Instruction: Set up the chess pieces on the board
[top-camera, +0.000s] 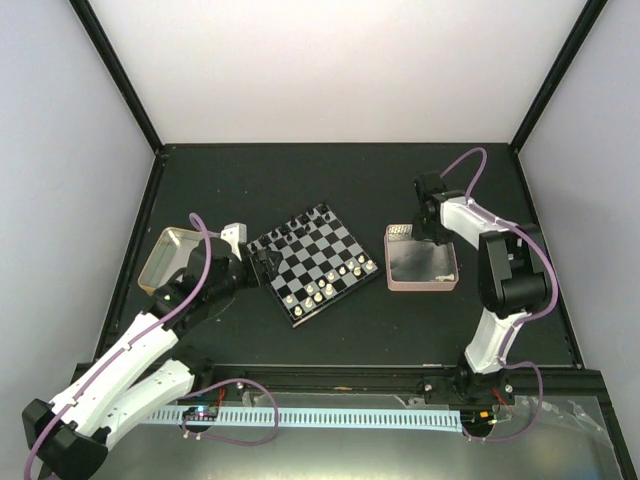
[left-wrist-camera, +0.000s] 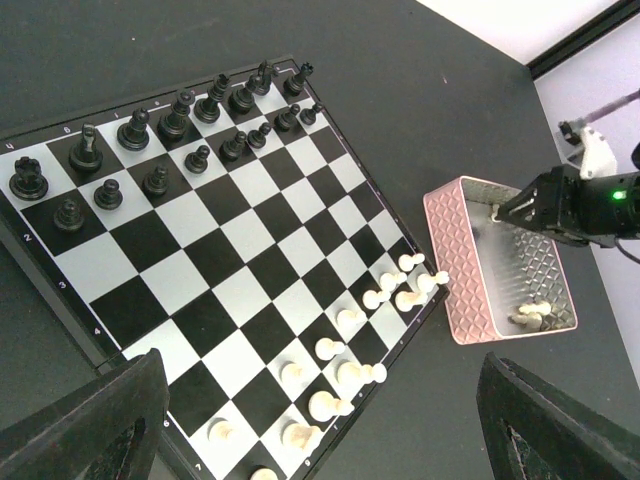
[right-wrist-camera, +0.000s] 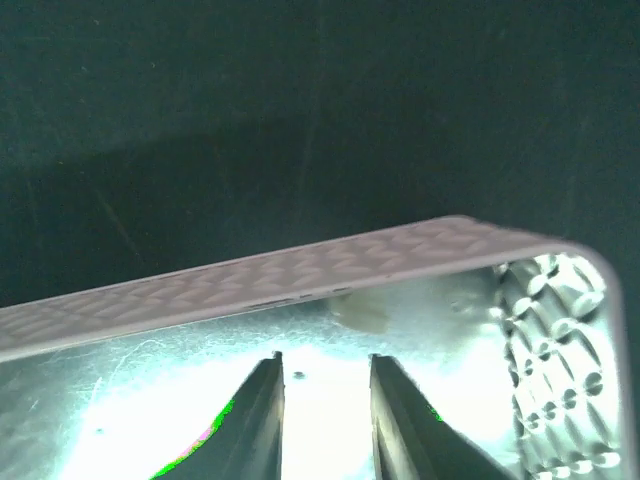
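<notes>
The chessboard (top-camera: 315, 262) (left-wrist-camera: 245, 265) holds black pieces (left-wrist-camera: 133, 130) along one side and white pieces (left-wrist-camera: 330, 405) along the other. On its right is a pink bin (top-camera: 420, 285) (left-wrist-camera: 462, 315) with a few white pieces (left-wrist-camera: 535, 312) inside. My right gripper (top-camera: 432, 232) is over the bin, fingers apart, above its shiny floor; a blurred pale shape sits by the far wall in the right wrist view. My left gripper is open above the left part of the board, nothing between its fingers.
A second bin (top-camera: 160, 260) lies at the left, partly behind the left arm. The dark table (top-camera: 340, 170) is clear behind the board and in front of it. White walls surround the workspace.
</notes>
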